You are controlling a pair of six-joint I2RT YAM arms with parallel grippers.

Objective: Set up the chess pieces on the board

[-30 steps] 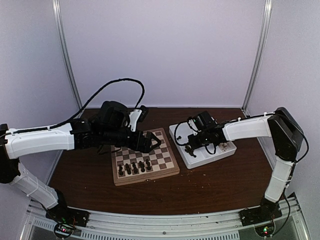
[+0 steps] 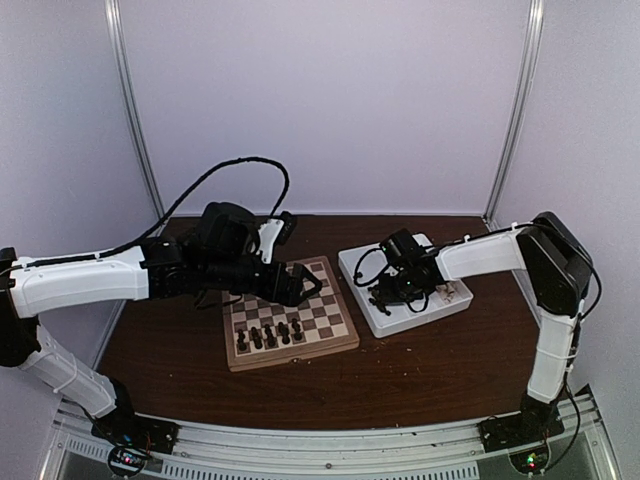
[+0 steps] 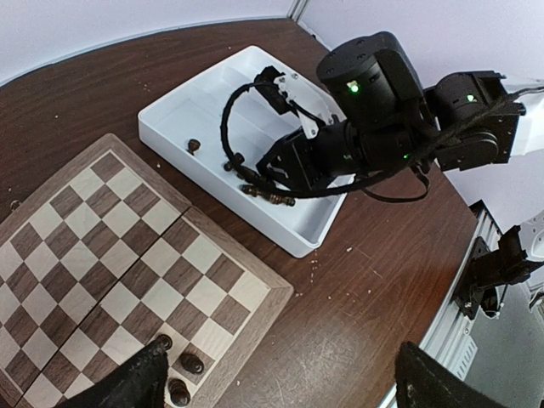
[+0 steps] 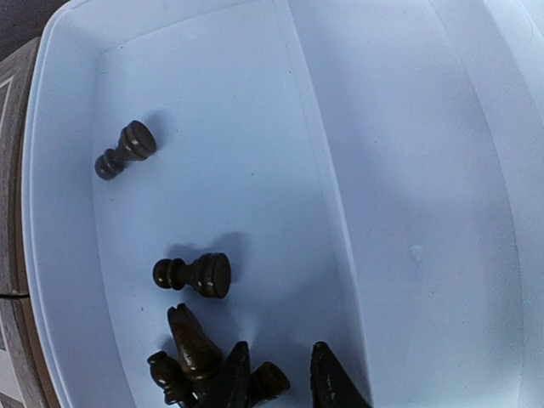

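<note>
On the left of the table lies the chessboard [image 2: 335,335], with several dark pieces [image 2: 269,336] standing along its near side. My left gripper is open above the board, nothing between its fingers. A white tray [image 2: 440,308] stands right of the board. Inside it, the right wrist view shows a dark pawn [image 4: 126,150] lying at the far left, another pawn [image 4: 204,274] nearer, and a taller dark piece [image 4: 195,347] beside a small one [image 4: 171,379]. Low over this cluster, my right gripper has its fingertips apart; a dark round piece end [image 4: 270,380] shows between them, not clasped.
A low divider [image 4: 327,187] splits the tray; the part right of it looks empty in the right wrist view. Light pieces [image 2: 449,291] lie at the tray's right end. The table [image 2: 440,380] in front is bare.
My right arm has shifted slightly left and toward the near side over the tray. The left arm and the pieces on the board stay as they were.
</note>
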